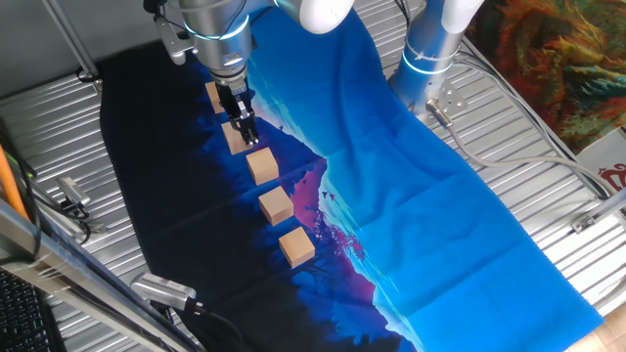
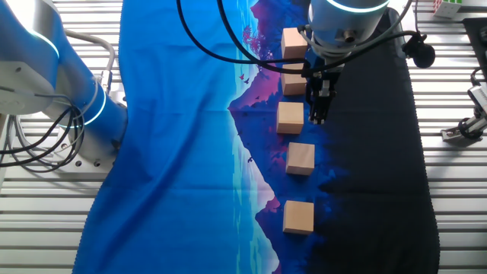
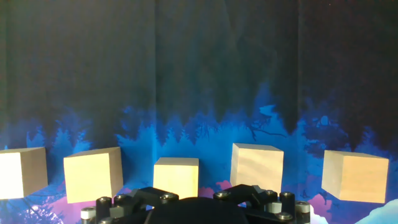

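Observation:
Five plain wooden cubes lie in a loose, spaced row on the cloth; in the wrist view they run from the leftmost cube (image 3: 93,177) past the small-looking middle cube (image 3: 176,177) to a rightmost cube (image 3: 360,177). My gripper (image 1: 249,140) points down above the row, close to the second cube (image 1: 233,142) from the back. From the opposite side, the gripper (image 2: 317,119) appears just on the dark side of a cube (image 2: 290,118). In the wrist view its fingers (image 3: 104,210) stand apart, open, with no cube held between them.
The cloth (image 1: 421,205) is blue on one side and black on the other, with wide bare areas. My own arm's base column (image 1: 427,59) stands at the cloth's edge. A small camera-like device (image 1: 163,290) sits by the black side. Cables hang near my gripper.

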